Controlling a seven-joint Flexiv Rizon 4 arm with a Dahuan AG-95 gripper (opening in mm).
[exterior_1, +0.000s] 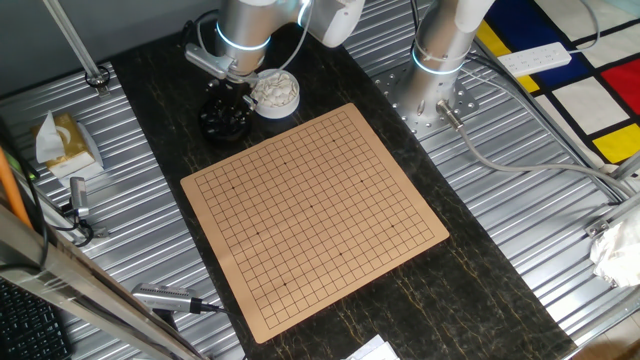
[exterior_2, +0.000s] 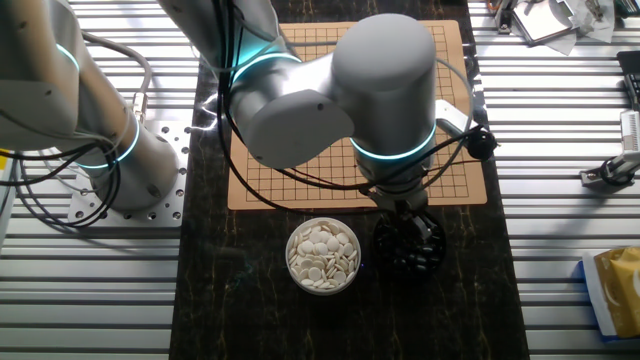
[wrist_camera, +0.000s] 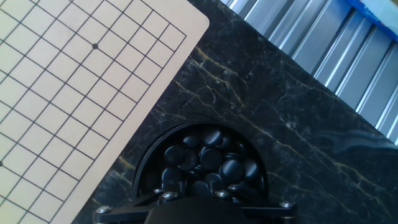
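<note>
My gripper reaches over the near side of a round black bowl (wrist_camera: 140, 163) in the wrist view. Glossy black stones (wrist_camera: 211, 157) fill the bowl. The dark fingertips blend into the stones, so neither the gap between them nor any stone held there can be made out. In exterior view 1 the black bowl (exterior_1: 222, 133) lies directly below the gripper. Beside it stands a white bowl (exterior_2: 318, 225) full of white stones (exterior_2: 322, 255). The wooden go board (exterior_1: 310, 215) is bare where it shows.
A dark marble-patterned mat (exterior_1: 440, 300) lies under board and bowls, with free room around them. The base of a robot arm (exterior_1: 430, 85) stands right of the board. A tissue box (exterior_1: 70, 150) and a small device (exterior_1: 165, 297) lie to the left.
</note>
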